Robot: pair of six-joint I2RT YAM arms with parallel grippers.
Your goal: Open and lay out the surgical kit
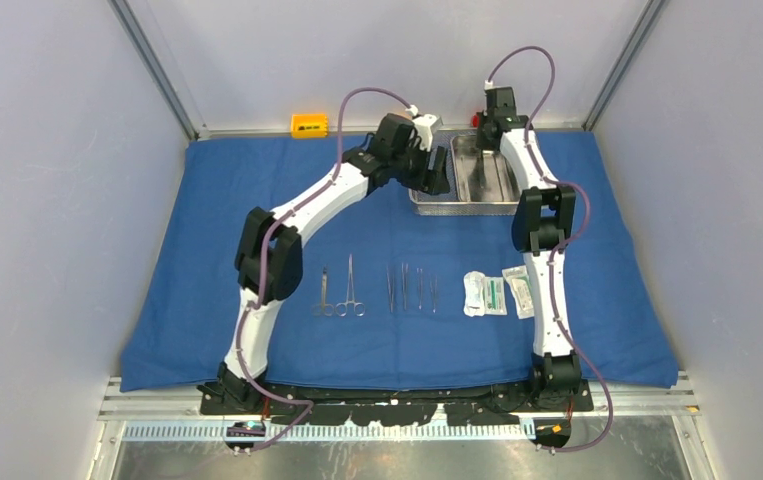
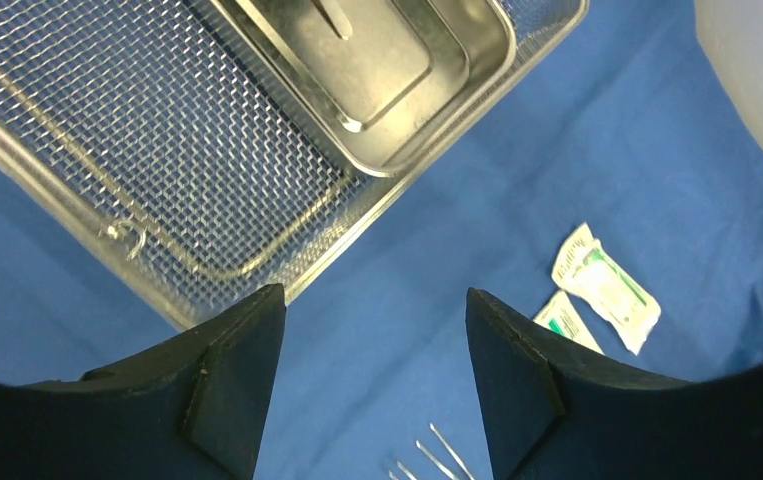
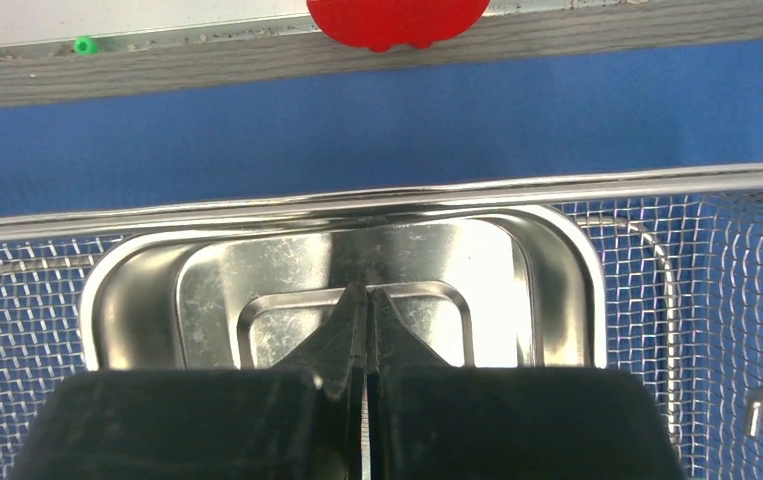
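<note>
A shallow steel tray (image 1: 475,187) lies inside the wire mesh basket (image 1: 462,209) at the back. My right gripper is shut on a thin steel instrument, over the far end of the tray, whose rim (image 3: 592,290) lies outside the gripper's fingers. Over the basket's front left part, my left gripper stands wide open and empty. Scissors (image 1: 324,290), a long ring-handled clamp (image 1: 351,285) and several thin instruments (image 1: 405,287) rest in a row on the blue cloth. To their right are a white bundle (image 1: 473,293) and two packets (image 1: 495,295).
Behind the basket, a red part (image 3: 397,20) and a grey strip (image 3: 207,75) border the cloth. A yellow bin (image 1: 309,125) stands at the back left. Blue cloth (image 1: 207,220) is bare at the left and in front of the basket.
</note>
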